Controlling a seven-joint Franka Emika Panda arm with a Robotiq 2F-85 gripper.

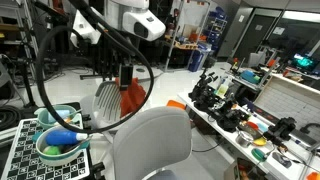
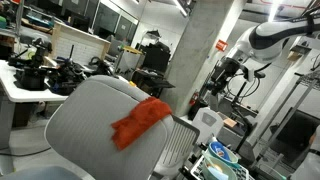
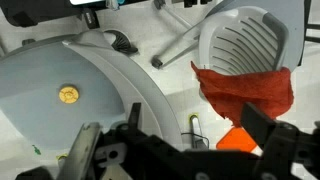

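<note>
A crumpled red cloth (image 3: pixel 245 92) lies over the lower part of a pale slatted chair (image 3: pixel 243 40) in the wrist view. In exterior view 2 the same cloth (image 2: pixel 140 122) overlaps the upper edge of a large grey chair back (image 2: pixel 85 128); from exterior view 1 the cloth (image 1: pixel 133 98) is partly hidden behind the arm. My gripper is open, its dark fingers wide apart and nothing between them. The cloth shows beyond the right finger, with the grey chair (image 3: pixel 55 90) on the left. How high the gripper is above the cloth, I cannot tell.
Bowls and a blue item (image 1: pixel 66 136) stand on a small table at the left in exterior view 1. A long white table (image 1: pixel 235 120) holds much clutter. An orange piece (image 3: pixel 237 139) lies beside the cloth. Pale floor shows between the chairs.
</note>
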